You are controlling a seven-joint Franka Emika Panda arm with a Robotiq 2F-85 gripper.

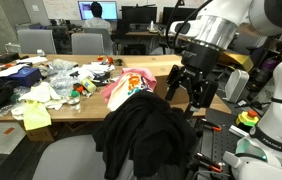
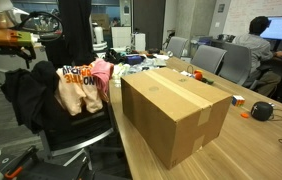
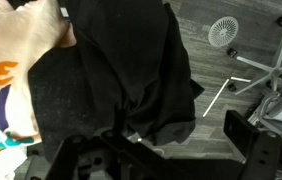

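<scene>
A black cloth (image 1: 146,132) lies draped over a grey chair (image 1: 66,160) in front of the table. Beside it hangs a pale pink and white cloth with orange lettering (image 2: 79,90). My gripper (image 1: 187,88) is above the black cloth and apart from it. Looking down in the wrist view, I see the black cloth (image 3: 136,60) below my open gripper, with the printed cloth (image 3: 6,60) at the left edge. Nothing is held between the fingers. In exterior view 2 the gripper is at the upper left, over the black cloth (image 2: 31,95).
A large cardboard box (image 2: 176,110) stands on the wooden table (image 2: 246,155) close to the chair. Bags and small items (image 1: 51,85) clutter the table's far left part. Grey floor (image 3: 206,70) shows to the right of the black cloth in the wrist view.
</scene>
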